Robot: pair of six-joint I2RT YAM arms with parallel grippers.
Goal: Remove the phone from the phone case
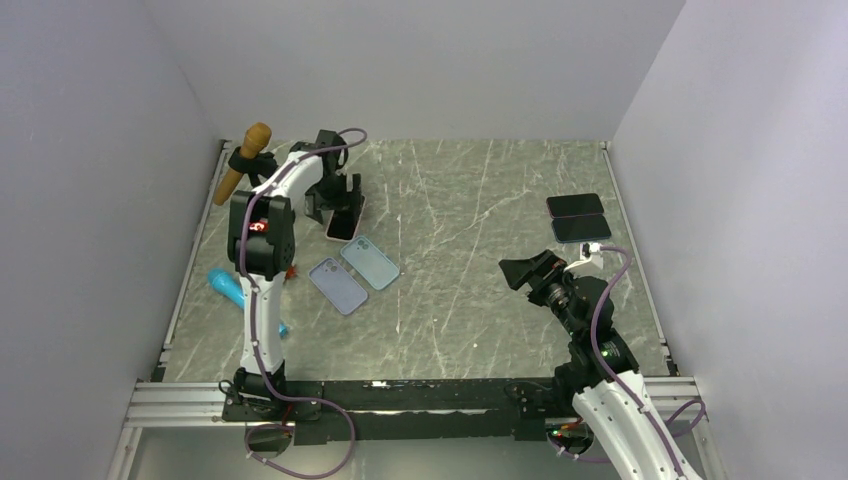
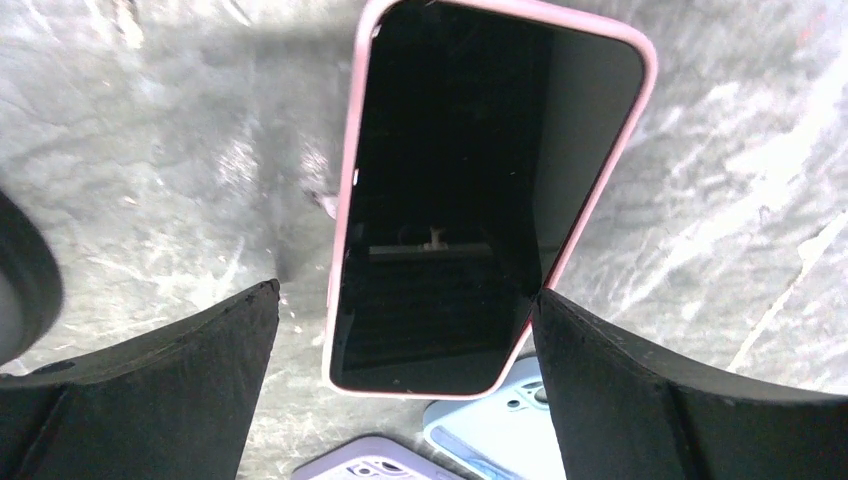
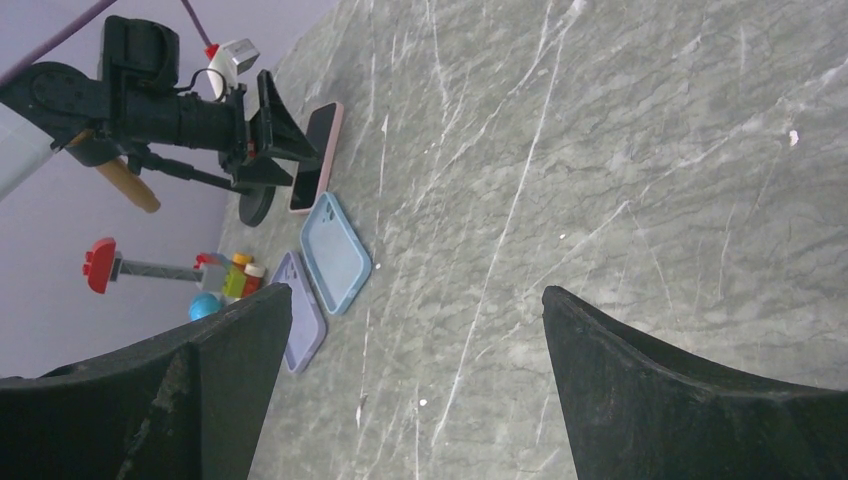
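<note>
A black-screened phone in a pink case [image 2: 450, 180] lies face up on the marble table at the back left, also visible in the top view [image 1: 344, 222]. My left gripper is open just over it, a fingertip to either side of its lower half; whether they touch it I cannot tell. My right gripper stands open at the front right, nothing between its fingers.
Empty blue [image 1: 370, 262] and lavender [image 1: 337, 286] cases lie below the pink one. Two dark phones [image 1: 580, 227] lie at the right. Toys, including a blue one [image 1: 227, 286], sit at the left. The middle is clear.
</note>
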